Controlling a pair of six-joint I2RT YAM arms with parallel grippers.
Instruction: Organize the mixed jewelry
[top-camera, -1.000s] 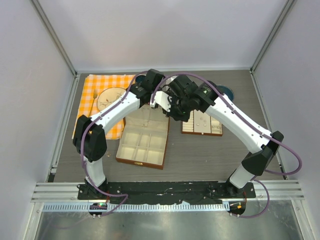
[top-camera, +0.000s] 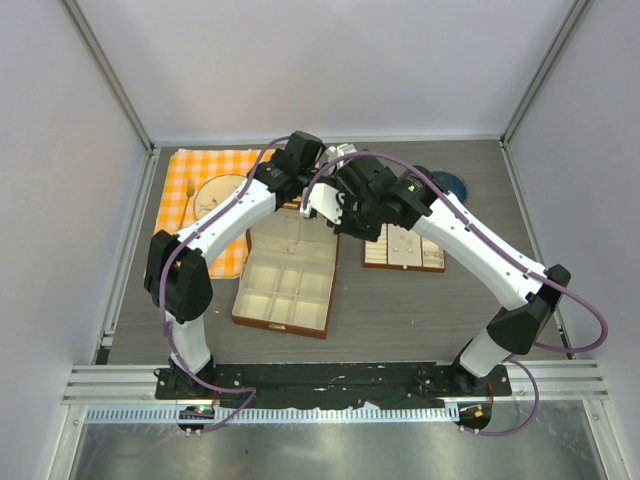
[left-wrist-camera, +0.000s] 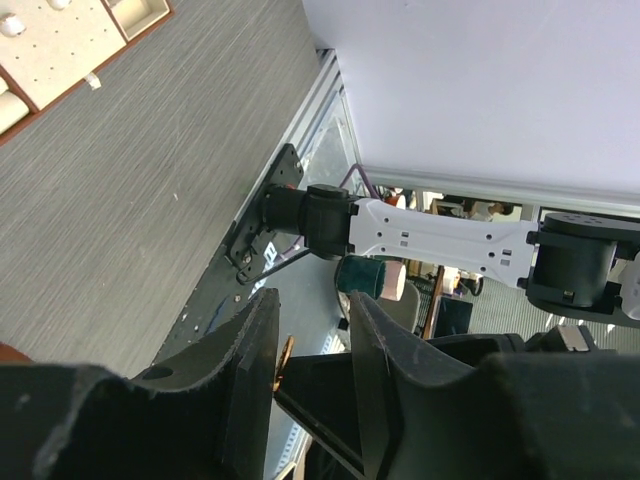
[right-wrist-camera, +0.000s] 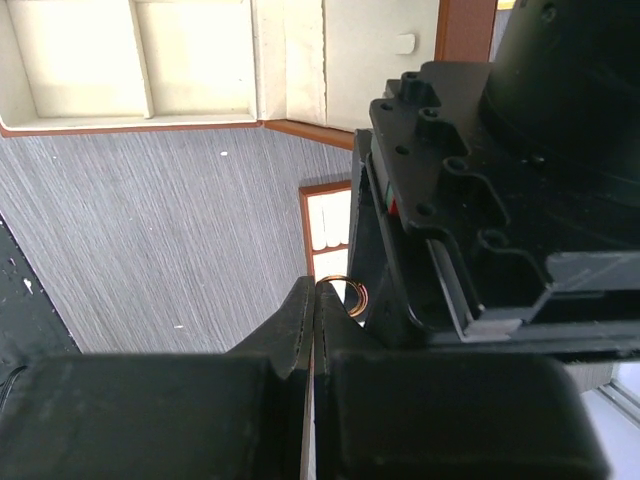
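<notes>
Both grippers meet in the top view over the open cream jewelry box (top-camera: 282, 305). My right gripper is shut on a thin gold ring (right-wrist-camera: 361, 297), which sticks up between its fingertips in the right wrist view. My left gripper has its fingers parted; a small gold piece shows just behind them, close to the other arm's body, and I cannot tell if it is touched. A flat tray with white pads and slots (top-camera: 404, 251) lies to the right of the box.
An orange checked cloth (top-camera: 180, 164) with a round plate (top-camera: 210, 192) is at the left. A blue dish (top-camera: 455, 185) sits at the back right, largely behind the right arm. The front right of the table (top-camera: 400, 320) is bare.
Over the last second my left arm has shifted slightly up toward the back in the top view, and my right arm has moved very slightly; the box and tray are unchanged.
</notes>
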